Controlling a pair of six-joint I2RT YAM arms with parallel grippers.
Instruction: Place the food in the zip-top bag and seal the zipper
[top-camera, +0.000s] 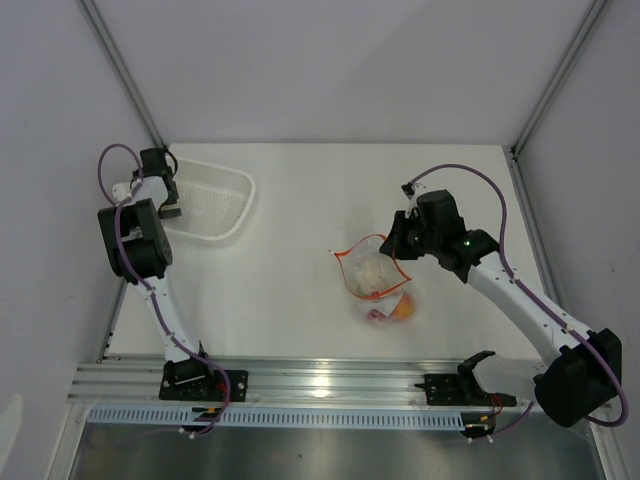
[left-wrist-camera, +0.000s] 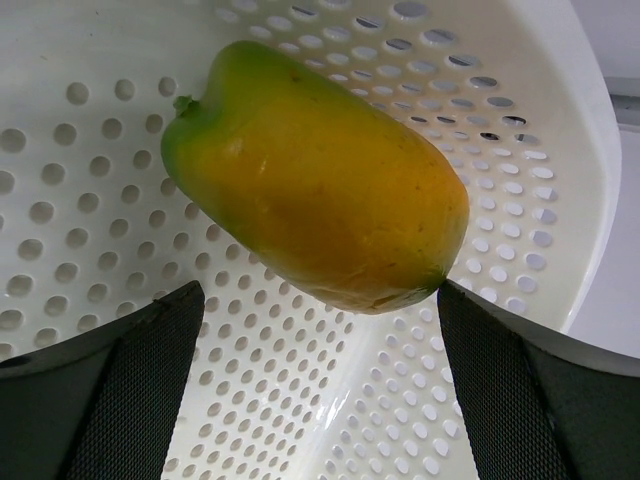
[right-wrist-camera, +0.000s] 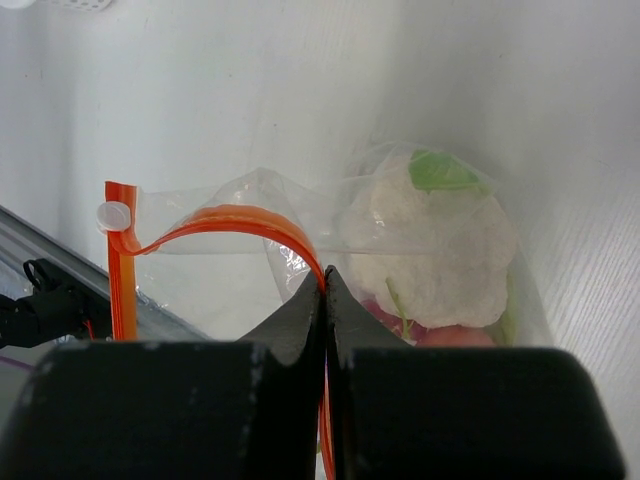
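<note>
A yellow-green fruit (left-wrist-camera: 315, 175) lies in the white perforated basket (top-camera: 240, 190). My left gripper is open over it, a finger to either side of its near end; whether they touch it I cannot tell. My right gripper is shut at the orange-edged rim of the clear zip top bag (top-camera: 365, 265). In the right wrist view the bag holds a pale bundle (right-wrist-camera: 430, 260) with green bits, and reddish items (right-wrist-camera: 450, 337); an orange item (top-camera: 403, 306) shows at its near end in the top view.
The middle of the white table (top-camera: 290, 230) between basket and bag is clear. Metal rails (top-camera: 300, 372) run along the front edge, and walls stand at both sides and the back.
</note>
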